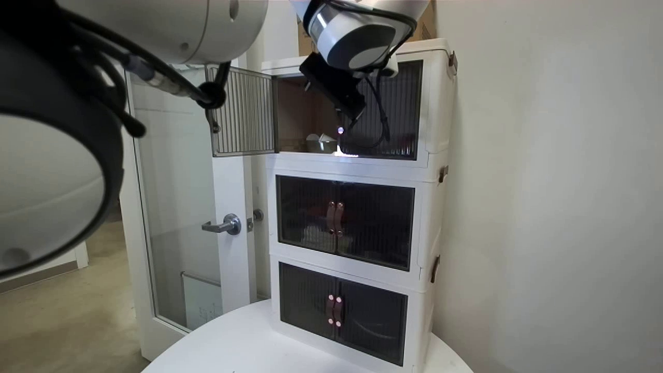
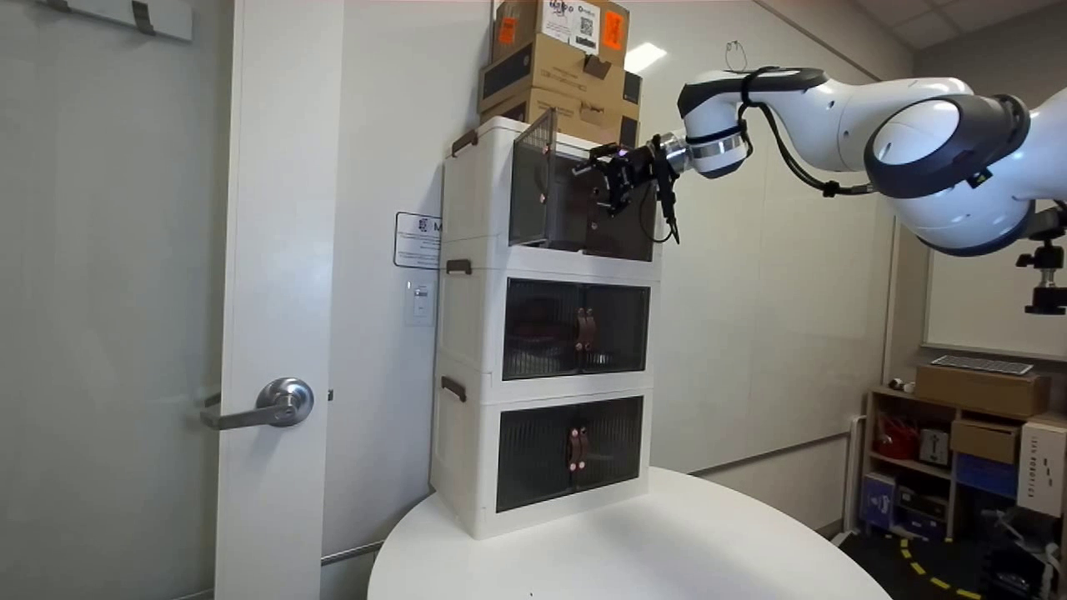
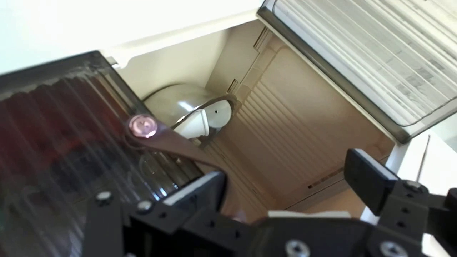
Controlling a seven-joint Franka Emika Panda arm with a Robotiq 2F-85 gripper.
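Observation:
My gripper is open, its two fingers wide apart, in front of the top cabinet compartment. The closed ribbed dark door fills the left of the wrist view. Its brown strap handle runs from a shiny rivet down past the left finger, inside the gap between the fingers; whether it touches that finger I cannot tell. The other top door is swung out to the left. Inside the compartment sits a rounded glossy bowl with white pieces in it. In exterior view 2 the gripper is at the top doors.
Below are two more compartments, their double doors closed. The cabinet stands on a round white table with bare surface in front. Cardboard boxes are stacked on top. A glass-paned room door stands left of the cabinet.

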